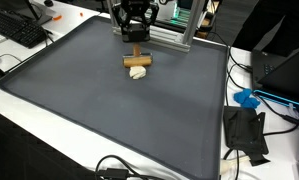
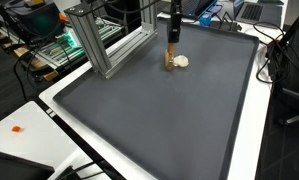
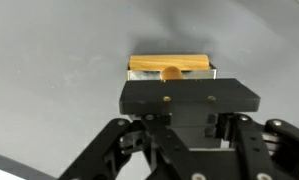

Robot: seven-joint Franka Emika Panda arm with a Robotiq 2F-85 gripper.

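Near the far edge of the grey table [image 1: 119, 115] my gripper holds a small wooden tool [image 1: 137, 60] with an upright handle [image 1: 137, 49]. In the wrist view its wooden bar [image 3: 169, 62] and the round end of the handle [image 3: 170, 73] show just beyond my gripper. The gripper [image 1: 136, 38] points down directly over the handle in exterior view 1. The black gripper body hides most of the contact area. A pale, roundish piece [image 1: 137, 72] rests close beside the tool, also visible in exterior view 2 [image 2: 181, 61].
A silver metal frame [image 2: 124, 52] stands at the table's edge close to the arm. Beyond the table's edge are a blue item [image 1: 246, 98], a black object [image 1: 244, 132] and cables. Most of the tabletop is bare.
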